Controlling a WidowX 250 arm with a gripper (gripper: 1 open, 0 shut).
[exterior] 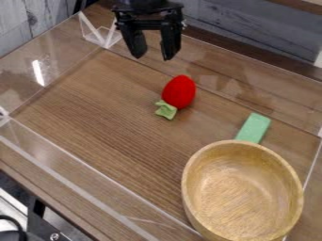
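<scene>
The black gripper (149, 41) hangs at the top centre of the camera view with its two fingers apart, open, and nothing seen between them. Below it and a little to the right, a red strawberry-like object (179, 91) with a green leafy top (165, 110) lies on the wooden table (94, 132), apart from the gripper.
A green block (253, 130) lies on the right. A large yellow bowl (242, 193) fills the lower right. The left and lower middle of the table are clear. The table's edge runs along the lower left, with dark cables beyond it.
</scene>
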